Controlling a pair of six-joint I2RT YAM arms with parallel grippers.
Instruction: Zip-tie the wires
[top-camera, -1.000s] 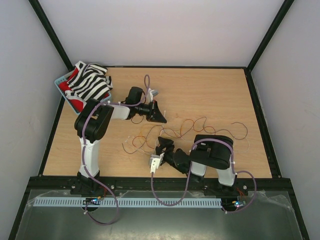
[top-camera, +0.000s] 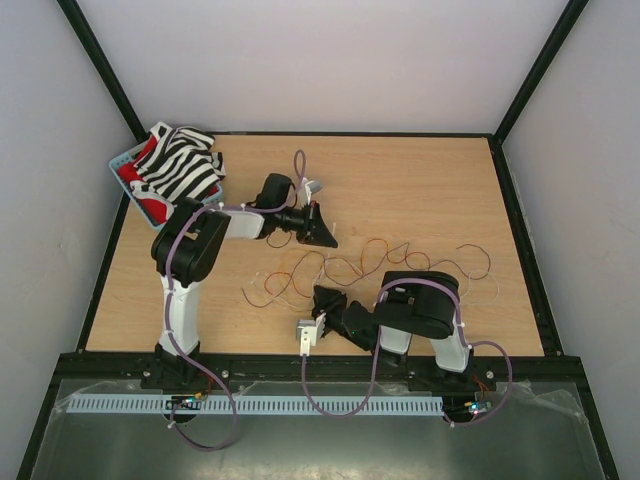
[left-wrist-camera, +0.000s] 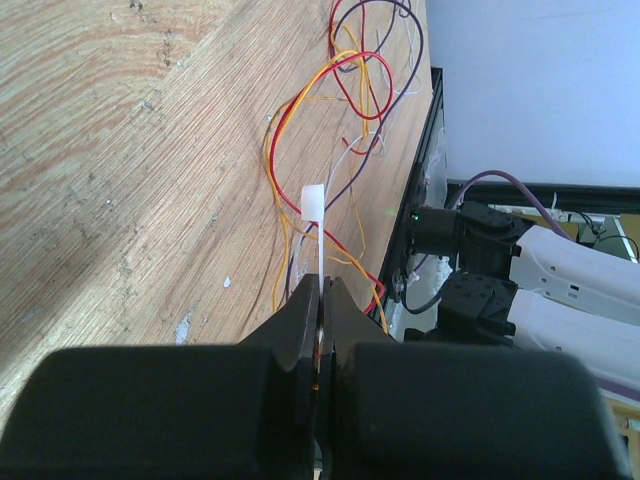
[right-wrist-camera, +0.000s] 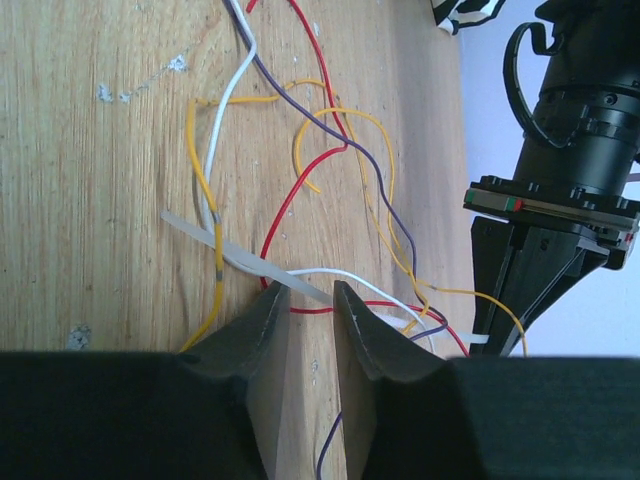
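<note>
Red, yellow, white and purple wires (top-camera: 400, 255) lie tangled on the wooden table (top-camera: 400, 190). My left gripper (top-camera: 325, 238) is above their back edge, shut on a thin white zip tie (left-wrist-camera: 321, 250), whose square head points up in the left wrist view. My right gripper is low among the wires near the front edge, part open, with a translucent strip (right-wrist-camera: 230, 250) lying across its fingertips over the wires; whether it is between them is unclear.
A blue basket (top-camera: 125, 165) with striped and red cloth stands at the back left, beside the left arm. The back right of the table is clear.
My left gripper has shifted slightly forward and right. The right gripper has moved a little toward the front of the table.
</note>
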